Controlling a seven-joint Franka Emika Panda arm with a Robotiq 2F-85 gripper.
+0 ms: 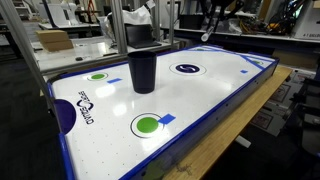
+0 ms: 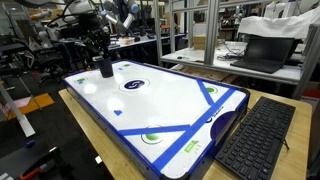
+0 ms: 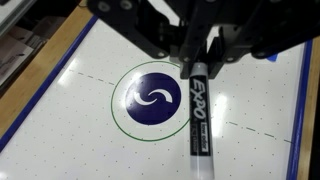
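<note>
A white and black EXPO marker [image 3: 201,125] hangs down from my gripper, which is shut on its upper end in the wrist view. In exterior view 1 the gripper [image 1: 211,24] is high above the far part of the white table, clear of the surface. A black cup [image 1: 143,72] stands upright on the table, well apart from the gripper in that view; its inside is hidden. Exterior view 2 shows the same cup [image 2: 105,67] at the table's left end.
The white game table [image 1: 110,120] has blue edges, and much of its top is bare. Alongside it in exterior view 2 are a black keyboard [image 2: 254,136] and an open laptop [image 2: 268,53].
</note>
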